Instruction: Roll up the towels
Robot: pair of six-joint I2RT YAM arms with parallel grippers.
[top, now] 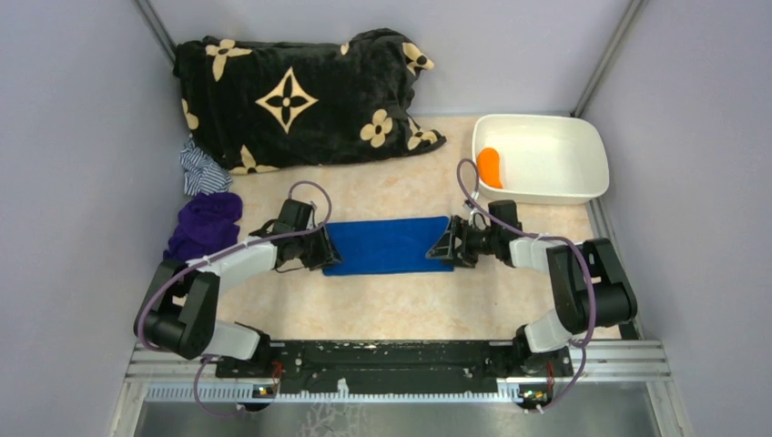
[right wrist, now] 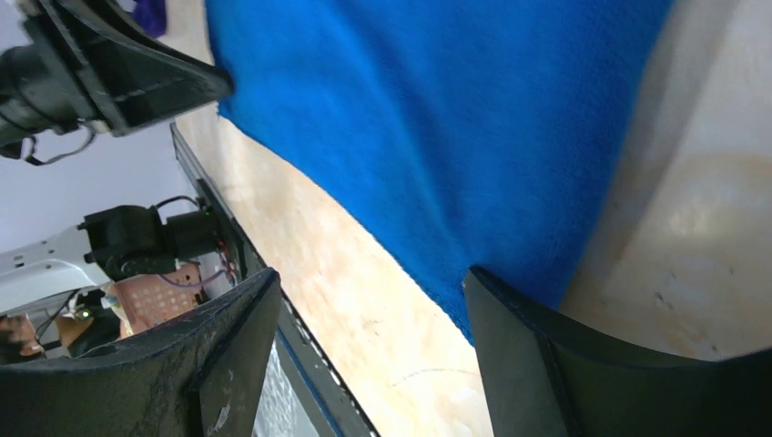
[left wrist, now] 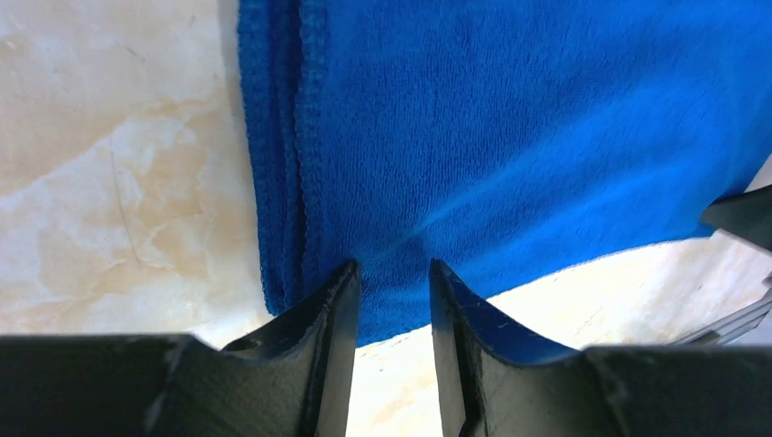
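A blue towel [top: 387, 246] lies in a flat folded strip across the middle of the table. My left gripper is over its left end, fingertips at the folded edge near the front corner, fingers part open. My right gripper is at the towel's right end, fingers apart, one fingertip against the blue cloth near the front corner. The left wrist view shows layered hems at that left edge.
A purple towel [top: 205, 223] and a striped cloth [top: 205, 168] lie at the left. A dark patterned pillow [top: 309, 100] fills the back. A white bin [top: 555, 159] holding an orange object [top: 489, 168] stands back right. The front table area is clear.
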